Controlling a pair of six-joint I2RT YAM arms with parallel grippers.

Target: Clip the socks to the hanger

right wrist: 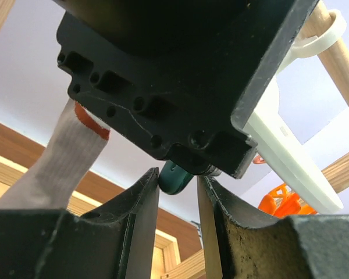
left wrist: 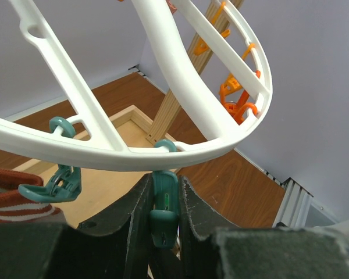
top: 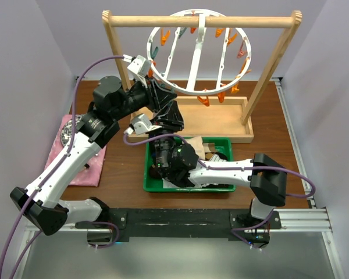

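A white round hanger [top: 195, 91] with orange and teal clips hangs from the wooden bar. In the left wrist view my left gripper is shut on a teal clip [left wrist: 164, 226] under the ring; another teal clip [left wrist: 58, 187] hangs to its left beside a striped brown sock [left wrist: 11, 195]. In the right wrist view a grey sock [right wrist: 58, 163] hangs left of my right gripper, whose fingertips are just below the teal clip's end, slightly parted. Whether anything is between them is unclear.
A wooden tray [top: 221, 133] lies beneath the hanger, a green bin [top: 230, 168] with socks in front of it, and a pink mat [top: 87, 171] at left. The rack's posts flank the ring.
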